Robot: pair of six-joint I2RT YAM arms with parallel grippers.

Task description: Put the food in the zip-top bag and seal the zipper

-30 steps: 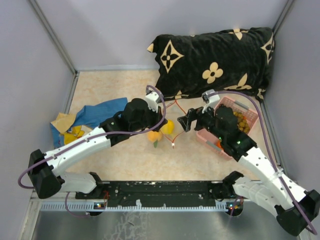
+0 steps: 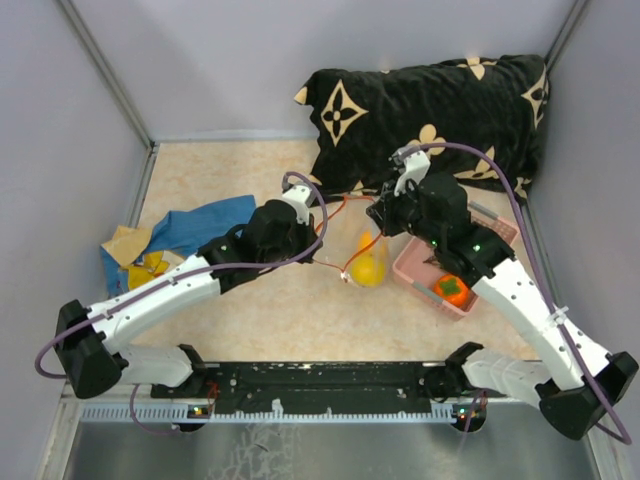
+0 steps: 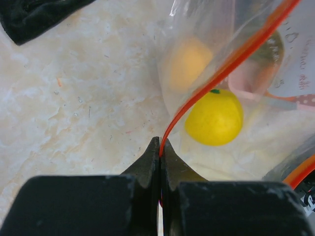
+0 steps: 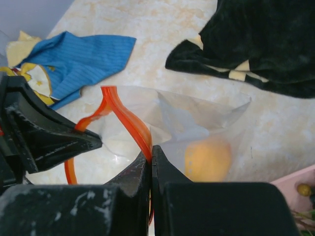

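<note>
A clear zip bag with an orange-red zipper holds a yellow lemon-like fruit [image 3: 213, 117] and an orange-yellow item [image 4: 207, 160], seen through the plastic. My left gripper is shut on the zipper edge at the bag's left side. My right gripper is shut on the other zipper edge, raised to the right in the top view. The bag's mouth [image 4: 125, 118] gapes between them, its zipper strip running up from each gripper's fingers.
A pink basket [image 2: 405, 270] with a tomato and other produce stands at the right. A black patterned cloth [image 2: 340, 110] lies at the back, a blue cloth [image 2: 200, 225] at the left. The table front is clear.
My right gripper has shut on the zipper and risen, pulling the bag's edge up and back; the fruit inside has shifted right. My left gripper has moved slightly left.
</note>
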